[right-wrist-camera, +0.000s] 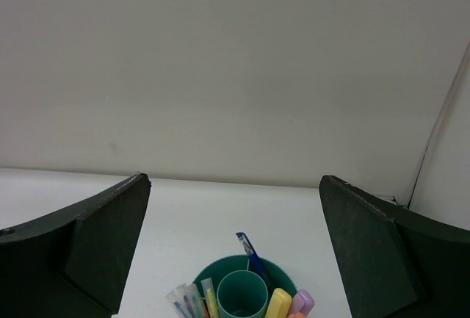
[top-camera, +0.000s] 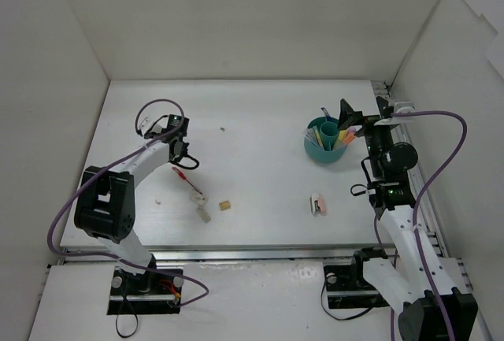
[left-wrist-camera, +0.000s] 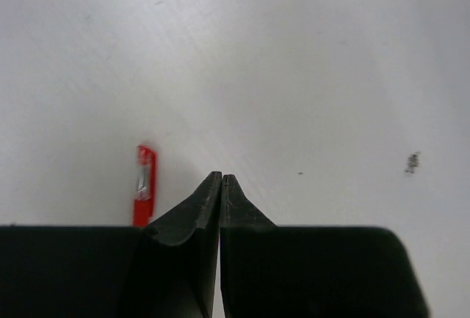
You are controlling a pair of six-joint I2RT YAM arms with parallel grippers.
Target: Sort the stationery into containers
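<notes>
The red pen lies slanted on the left part of the white table. Its red capped end appears left of the closed fingertips in the left wrist view, outside them. My left gripper is shut with nothing between its fingers. A round teal organizer with a cup in its middle stands at the back right. Pens and markers fill its outer ring, among them a blue pen leaning out. My right gripper is open and empty near the organizer.
A pale block lies by the pen's near end, with a grey block and a tan block close by. A pink-and-white item rests front right. The table's back middle is mostly clear.
</notes>
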